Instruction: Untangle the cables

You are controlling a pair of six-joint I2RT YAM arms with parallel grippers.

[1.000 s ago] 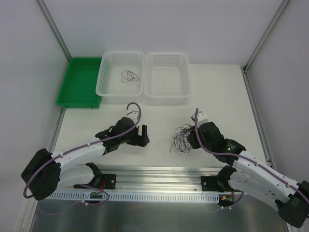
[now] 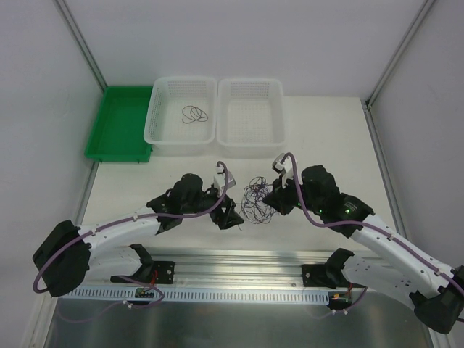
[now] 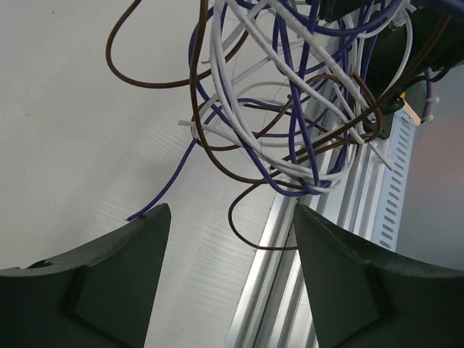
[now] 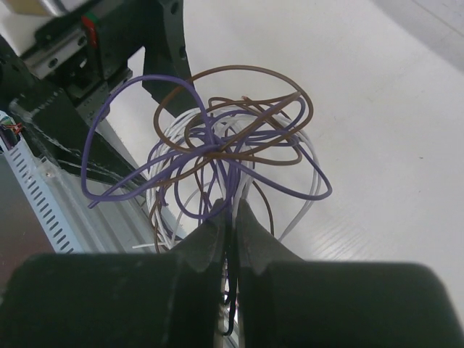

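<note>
A tangled bundle of purple, white and brown cables hangs between the two arms. My right gripper is shut on the bundle, with strands running down between its fingers. On the other side, my left gripper stands part open, facing the tangle. In the left wrist view a brown loop dips between its fingertips, and a purple cable end reaches close to the finger on that view's left. Neither looks gripped. Looped strands cover the bundle's inside, so which cable goes where is hidden.
A white basket at the back holds one coiled dark cable. Beside it, another white basket is empty, as is the green bin at the far left. A metal rail borders the front. Table surface is clear around the arms.
My right gripper has carried the bundle leftward to mid-table and raised it. The left gripper has come right toward the bundle, so the gap between the arms has narrowed.
</note>
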